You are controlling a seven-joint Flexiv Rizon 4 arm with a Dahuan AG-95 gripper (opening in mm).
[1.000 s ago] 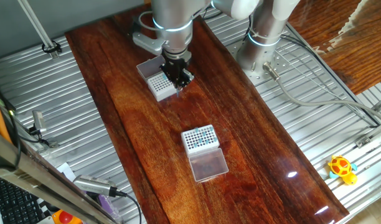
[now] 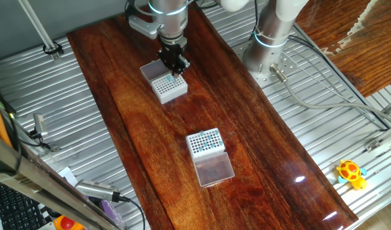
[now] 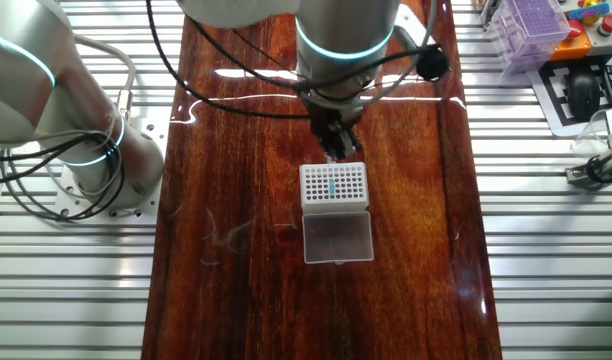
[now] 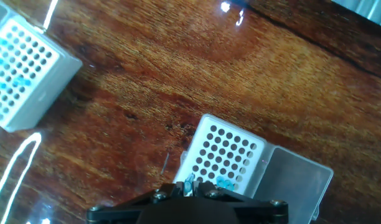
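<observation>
A white rack (image 2: 170,88) with a grid of round holes stands at the far part of the wooden table, its clear lid (image 3: 338,237) folded open. Over this rack my gripper (image 2: 176,71) points down. In the wrist view the gripper appears shut on a small pale-blue tip (image 4: 188,184), just over the rack's edge. A few similar blue pieces (image 4: 225,183) sit in that rack; most visible holes look empty. The second white rack (image 2: 206,143), also open, holds several blue pieces. Whether the held tip touches the near rack cannot be told.
Bare wooden table (image 2: 128,121) lies between and around the two racks. The second rack's clear lid (image 2: 214,168) lies flat toward the near end. A toy turtle (image 2: 351,172) rests off the table on the slatted metal surface.
Over the last second my gripper has moved left and slightly back in exterior view 1, from the rack's right side to above its holes. Both racks have stayed put.
</observation>
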